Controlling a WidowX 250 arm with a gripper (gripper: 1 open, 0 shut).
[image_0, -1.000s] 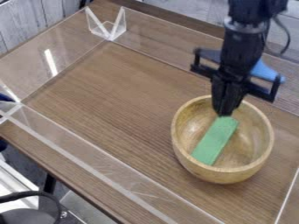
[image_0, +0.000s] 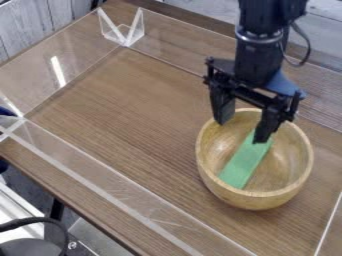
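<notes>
A tan round bowl (image_0: 219, 157) sits at the right of the wooden table, holding a green rectangular item (image_0: 245, 159). My dark gripper (image_0: 249, 118) hangs over the back of the bowl, its two fingers spread apart on either side with nothing visible between them. The arm rises behind it to the top of the view.
The wooden table (image_0: 107, 120) is largely clear at the left and middle. A small clear plastic object (image_0: 123, 28) stands at the back left. A black cable-like object (image_0: 27, 242) lies at the bottom left corner, off the table.
The gripper has moved slightly to the left, staying over the back part of the bowl. The bowl and green item look unmoved since about a second ago.
</notes>
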